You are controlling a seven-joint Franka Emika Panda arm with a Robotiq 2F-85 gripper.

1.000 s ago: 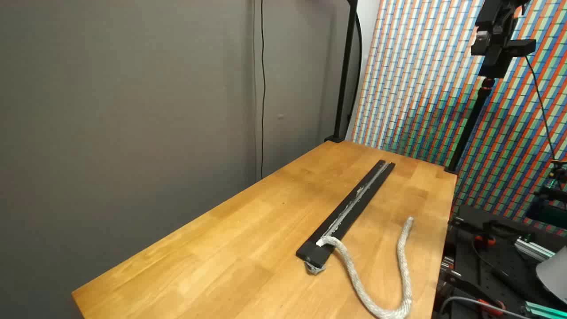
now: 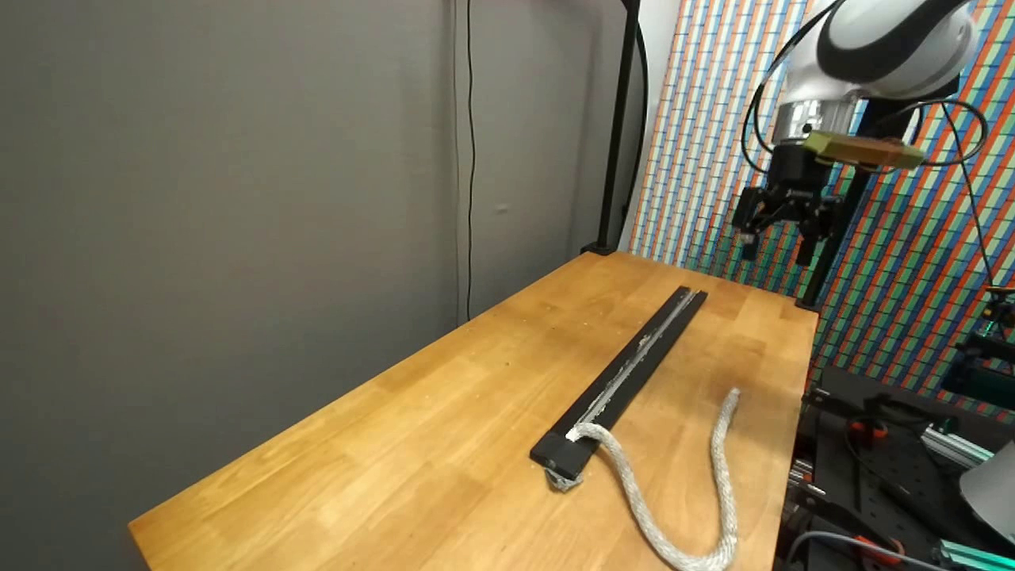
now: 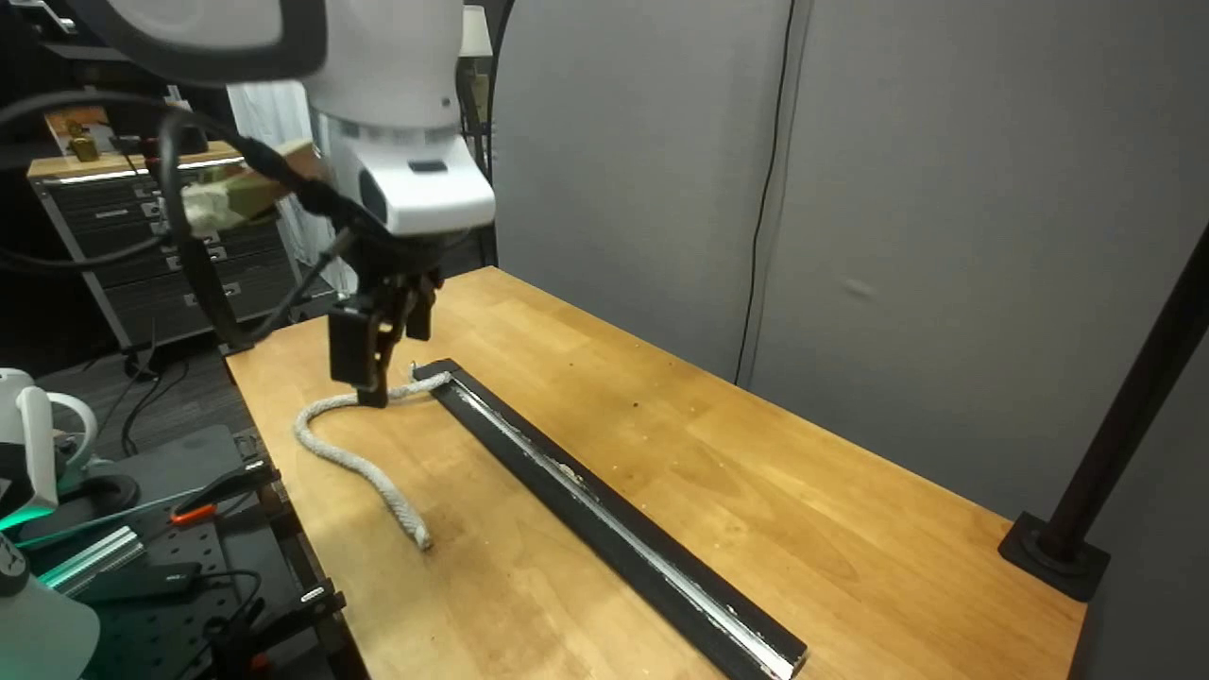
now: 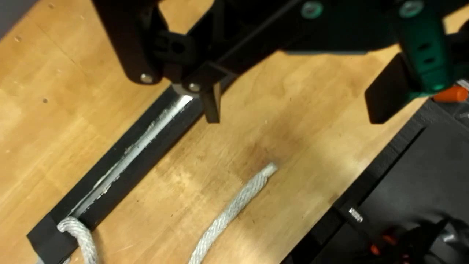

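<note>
A grey-white braided rope (image 2: 725,476) lies in a loose curve on the wooden table. One of its ends meets the near end of a long black bar (image 2: 561,433) with a pale groove along its length; the other end lies free on the wood. In the wrist view the rope's free end (image 4: 268,171) points up below my gripper, whose fingers are wide apart with nothing between them. The black bar (image 4: 132,154) runs diagonally on the left there, partly covered by one finger. From the other side, my gripper (image 3: 385,351) hangs above the table near the rope (image 3: 368,470).
A dark bench (image 2: 885,485) with tools and cables adjoins the table's right edge. Black posts (image 2: 618,143) stand at the far corners, before a colourful striped wall (image 2: 285,190). The table's left side (image 2: 409,457) is bare.
The arm and gripper have come into the first exterior view at the upper right, where only the post and its mount showed before. Rope and bar have not moved.
</note>
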